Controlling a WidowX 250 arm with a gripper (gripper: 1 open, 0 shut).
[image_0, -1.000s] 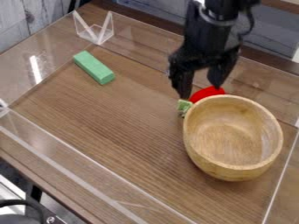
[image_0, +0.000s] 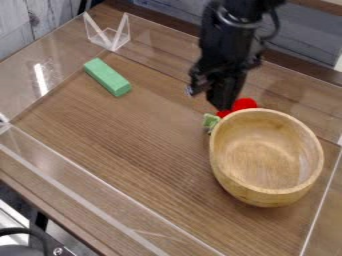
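My dark gripper (image_0: 223, 96) hangs in the upper middle, above and a little left of a red object (image_0: 238, 107). Its fingers look close together, with nothing seen between them, though their tips are blurred. A small green-and-white object (image_0: 211, 122) lies beside the red one. Both are just behind a large tan bowl (image_0: 265, 165) at the right, which partly hides them.
A green block (image_0: 107, 77) lies at the upper left, and a white wire-like holder (image_0: 110, 30) stands behind it. The wooden table (image_0: 107, 160) is clear in the middle and front left. A dark cable curves at the lower left corner.
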